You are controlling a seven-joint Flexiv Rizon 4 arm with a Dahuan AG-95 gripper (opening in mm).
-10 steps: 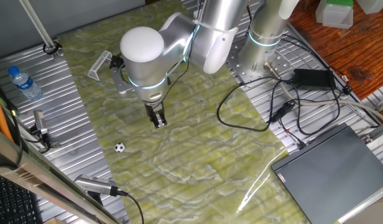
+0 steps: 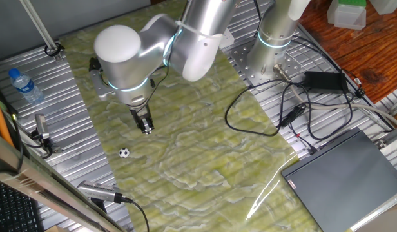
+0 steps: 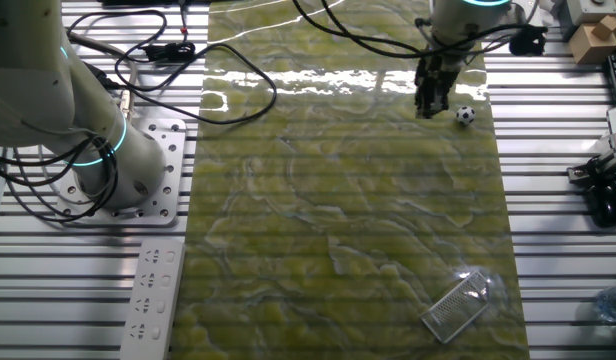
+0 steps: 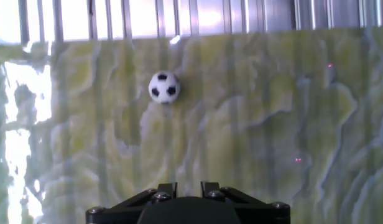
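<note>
A small black-and-white soccer ball [image 2: 124, 153] rests on the green marbled mat [image 2: 185, 161], close to the mat's left edge in exterior view 1. The wrist view has the ball [image 4: 164, 87] above and left of the fingertips, with bare mat between. My gripper [image 2: 147, 131] hangs to the ball's upper right in exterior view 1, apart from it. Its two fingers [image 4: 169, 190] stand a modest gap apart with nothing between them. Exterior view 2 puts the ball [image 3: 465, 115] just right of the gripper [image 3: 428, 110].
A clear grater-like tray [image 3: 456, 306] lies on the mat, mostly hidden by the arm in exterior view 1. A laptop [image 2: 347, 177], looped black cables [image 2: 234, 122] and a microphone-like device [image 2: 98, 191] lie around the edges. The mat's middle is clear.
The arm and gripper have moved left in exterior view 1, closer to the ball. The clear tray is now mostly covered by the arm. The ball has stayed put.
</note>
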